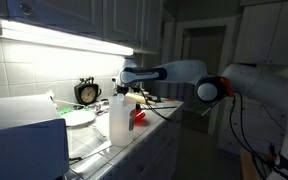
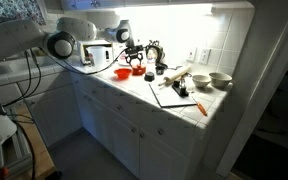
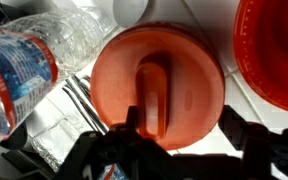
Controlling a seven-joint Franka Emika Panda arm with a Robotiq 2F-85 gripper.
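Note:
A round orange-red lid (image 3: 189, 92) with a raised bar handle (image 3: 154, 95) across its middle fills the centre of the wrist view. My gripper is open over the lid's near part, its dark fingers spread and no object held. The left finger is close to the handle's near end; whether they touch I cannot tell. In exterior view 2 the gripper (image 2: 133, 58) is low over the counter, among red items. Exterior view 1 mostly hides it behind a white container (image 1: 121, 120).
A clear plastic bottle (image 3: 24, 75) is close on the left, with a red bowl (image 3: 274, 50) on the right. A spoon (image 3: 130, 10) lies beyond the lid. Farther along the counter are a dark tray (image 2: 174, 95), a rolling pin (image 2: 176, 76) and bowls (image 2: 220, 79).

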